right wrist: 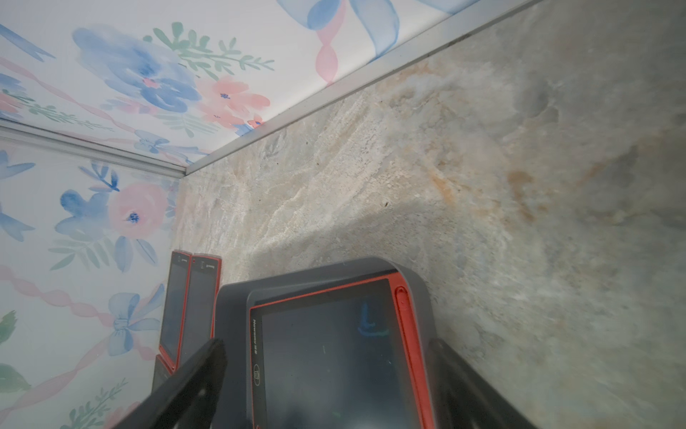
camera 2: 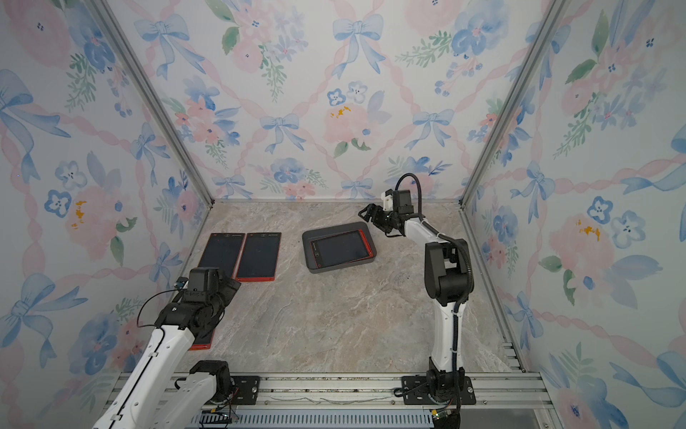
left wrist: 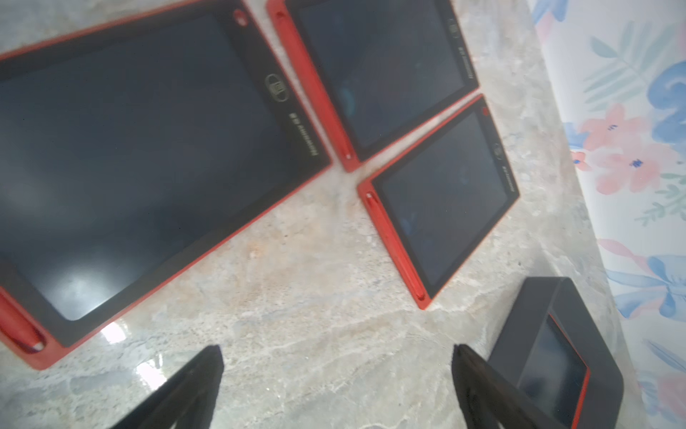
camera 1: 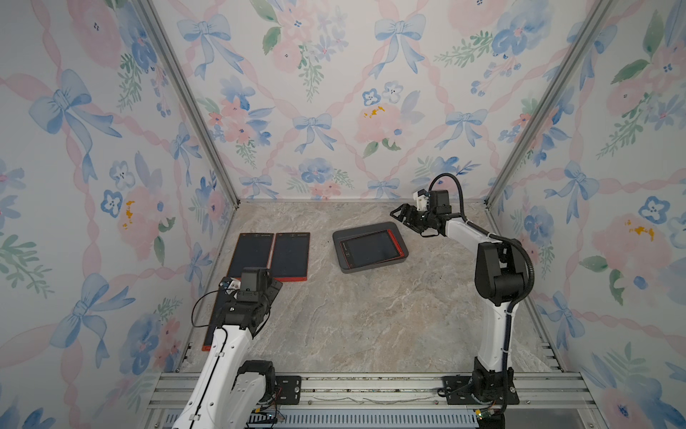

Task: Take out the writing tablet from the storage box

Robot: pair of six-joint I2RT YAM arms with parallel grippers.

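A grey storage box (camera 1: 343,264) stands on the table with one dark writing tablet (camera 1: 371,248) in it, its red pen edge on the right. Just beyond the box's right rear corner, my right gripper (camera 1: 400,213) is raised, fingers parted and empty; in the right wrist view its blurred fingers (right wrist: 193,389) flank the box. Three red-edged tablets lie flat at the left: a rear left one (camera 1: 251,255), one beside it (camera 1: 290,255) and a nearer one (left wrist: 143,157). Over that nearer area my left gripper hangs open, only marble between its fingers.
The marble table (camera 1: 357,321) is bare in front of the box and to its right. Patterned walls (camera 1: 314,107) close off the back and sides. A metal rail (camera 1: 371,386) runs along the front edge.
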